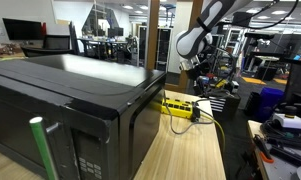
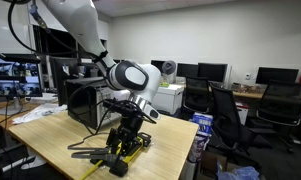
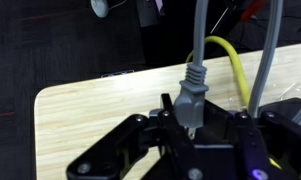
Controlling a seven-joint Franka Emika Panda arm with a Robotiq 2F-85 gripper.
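Observation:
My gripper is shut on a grey plug [image 3: 192,98]. The plug's ribbed neck and grey cable rise away from the fingers in the wrist view. The plug's far end is hidden among the dark fingers. A yellow power strip [image 1: 180,108] lies on the wooden table beside the black microwave, and the arm hangs over its far end. In exterior view 2 the gripper [image 2: 120,143] is low over the table, close to the strip [image 2: 138,155]; dark fingers and cables overlap there, so contact cannot be judged.
A large black microwave [image 1: 90,90] fills the left of exterior view 1. A yellow cord [image 3: 230,52] curves near the table edge in the wrist view. Bare wooden tabletop [image 1: 185,160] is free in front of the strip. Office chairs [image 2: 280,110] stand beyond the table.

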